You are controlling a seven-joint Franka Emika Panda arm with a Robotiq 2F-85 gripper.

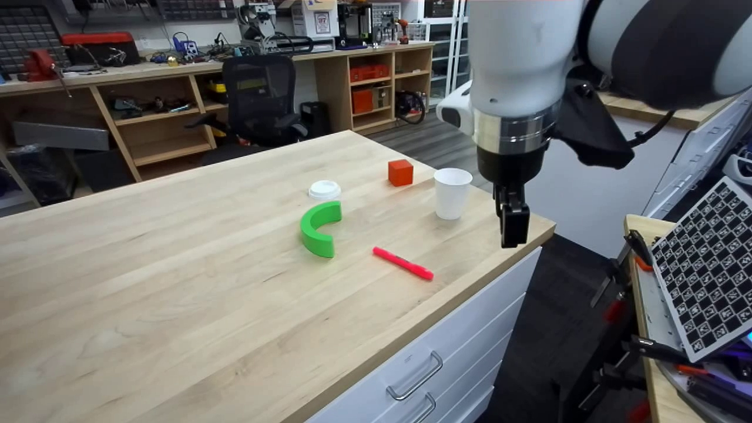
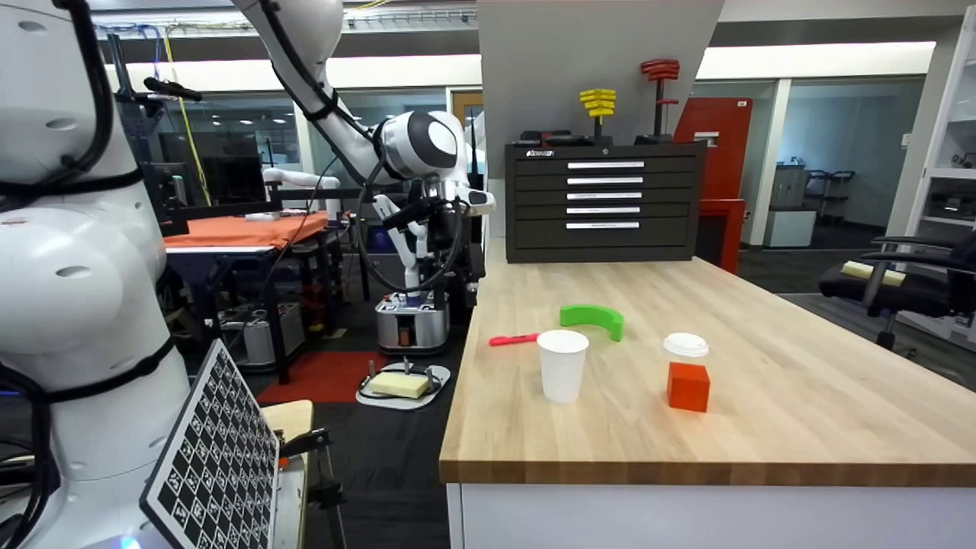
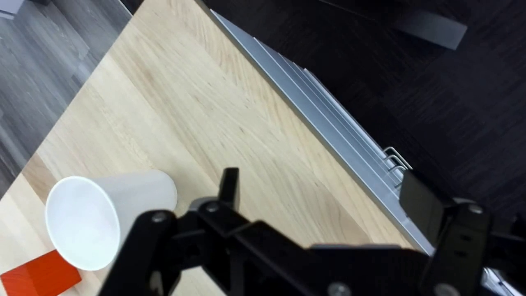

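Observation:
My gripper (image 1: 514, 229) hangs near the table's right corner, pointing down, beside the cup in exterior view 1. Its fingers stand wide apart in the wrist view, one pad (image 3: 229, 186) over the wood and the other past the drawer edge; it is open and empty. A white cup (image 1: 451, 196) stands upright on the table, and a red-orange cube (image 1: 400, 173) sits close behind it. Farther in are a white lid (image 1: 325, 189) and a green arch (image 1: 310, 229). A pink-red marker (image 1: 403, 263) lies nearer the drawers.
The wooden table (image 1: 176, 282) has wide free room on its left side. White drawers with metal handles (image 1: 416, 377) are under its front edge. A black toolbox (image 2: 604, 203) stands at one end, and a checkered board (image 1: 712, 268) leans off to the side.

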